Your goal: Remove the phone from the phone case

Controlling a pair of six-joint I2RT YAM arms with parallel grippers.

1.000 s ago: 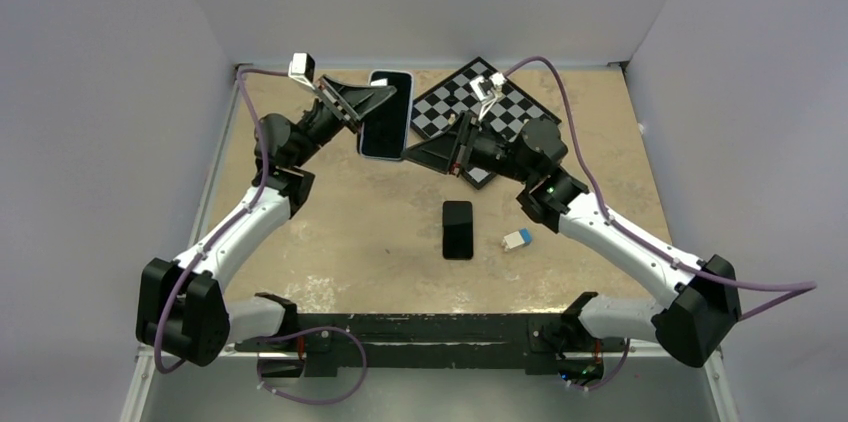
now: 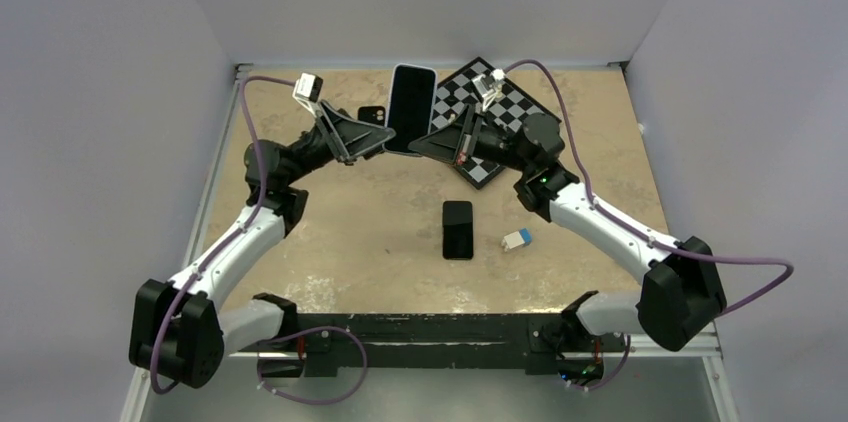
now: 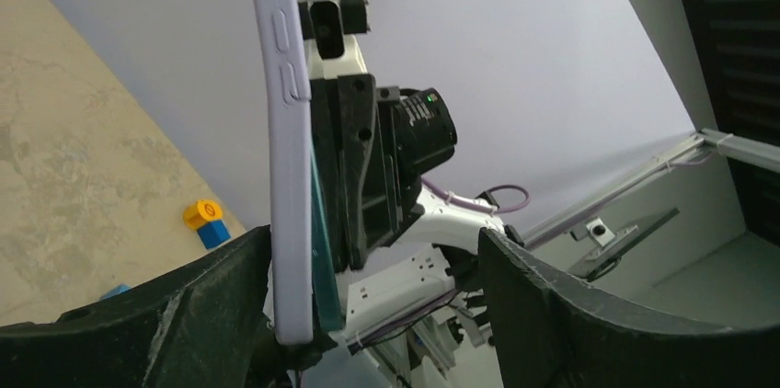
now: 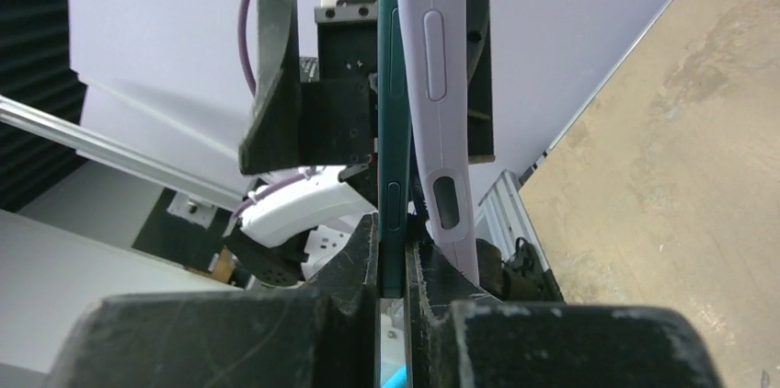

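A dark-screened phone (image 2: 410, 107) in its lavender case (image 3: 289, 176) is held up between the two arms. In the right wrist view, my right gripper is shut on the lower edge of the teal phone (image 4: 394, 131). The case (image 4: 436, 85) lies alongside the phone, leaning away at the bottom end and close against it higher up. My left gripper stands open, fingers wide apart. In its view, the case's edge and the phone's teal edge (image 3: 323, 268) run near the left-hand finger; whether they touch it I cannot tell.
A checkered board (image 2: 505, 107) lies behind the right arm. A black phone-like object (image 2: 457, 230) and a blue-and-white block (image 2: 516, 239) lie on the table. A small dark object with lenses (image 2: 371, 114) sits near the left gripper. The table's front left is bare.
My left gripper has moved slightly down. In the top view the phone has shifted right and slightly up.
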